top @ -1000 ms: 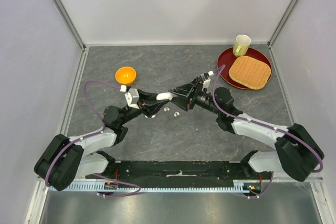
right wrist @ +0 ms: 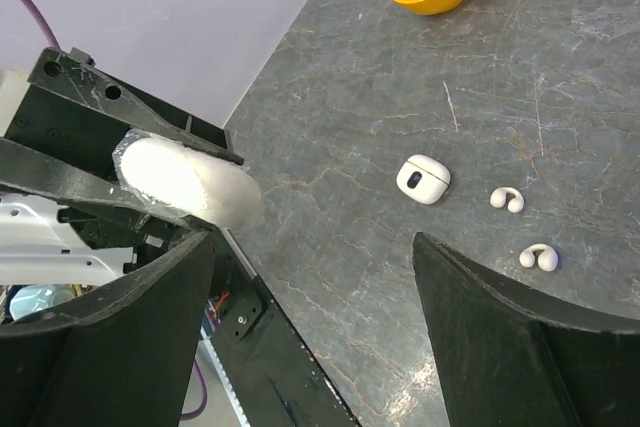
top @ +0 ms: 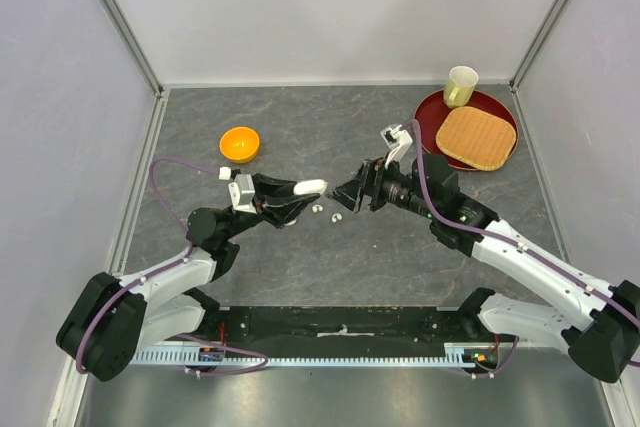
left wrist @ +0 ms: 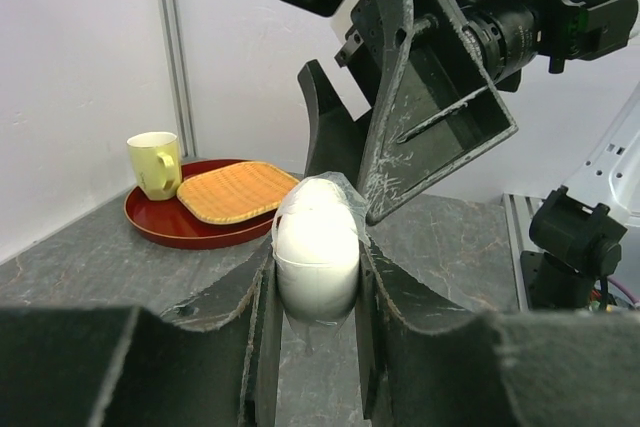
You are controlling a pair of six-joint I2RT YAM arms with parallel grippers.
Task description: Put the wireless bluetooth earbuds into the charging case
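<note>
My left gripper is shut on a white rounded object [left wrist: 316, 247] with a clear film, held up in mid-air. My right gripper [top: 350, 195] stands open just right of it, with nothing between its fingers. Below, in the right wrist view, the white charging case [right wrist: 423, 179] lies on the grey table, with two white earbuds, one upper [right wrist: 507, 198] and one lower [right wrist: 539, 256], to its right.
A yellow bowl [top: 239, 144] sits at the back left. A red plate [top: 430, 122] with an orange board [top: 476, 137] and a mug [top: 459, 85] stands at the back right. The table's middle is mostly clear.
My right gripper has drawn back to the right from the white object, and its arm has shifted. My left gripper, still holding it, has moved slightly left.
</note>
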